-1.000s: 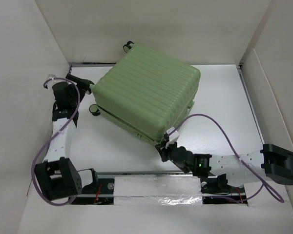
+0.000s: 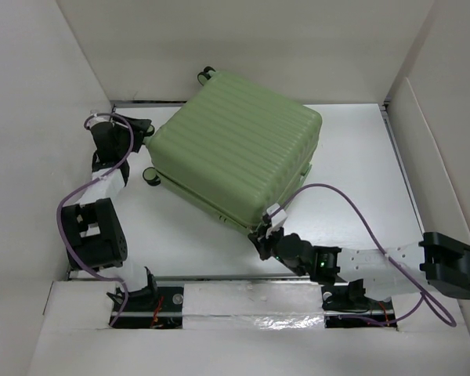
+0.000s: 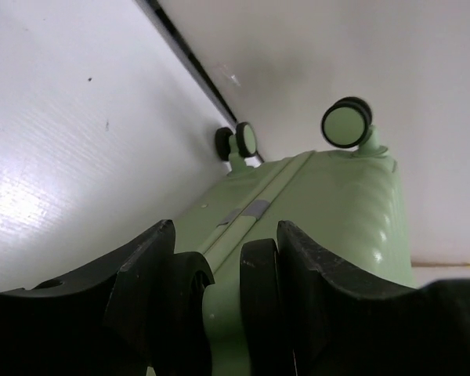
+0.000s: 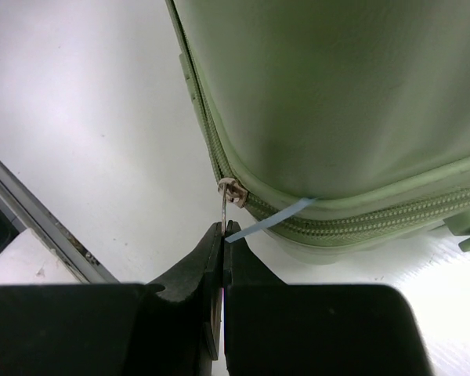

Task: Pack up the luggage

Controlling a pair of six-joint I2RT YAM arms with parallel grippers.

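The green suitcase (image 2: 235,141) lies closed and angled across the white surface. At its left end my left gripper (image 2: 146,131) is shut on a corner wheel. In the left wrist view the black-rimmed double wheel (image 3: 259,305) sits between the dark fingers, which hide part of it. Two farther wheels (image 3: 346,125) (image 3: 246,139) stand free at the far end. By the near corner my right gripper is shut on the thin metal zipper pull (image 4: 224,205), with a pale blue strip (image 4: 272,221) running from its tips over the zipper (image 4: 352,227).
Walls close in the back, left and right sides. Another wheel (image 2: 151,176) lies low at the suitcase's left end. Bare surface (image 2: 348,149) shows to the right of the suitcase, and a silver strip (image 2: 253,300) runs along the front edge.
The left arm's elbow has shifted up and back.
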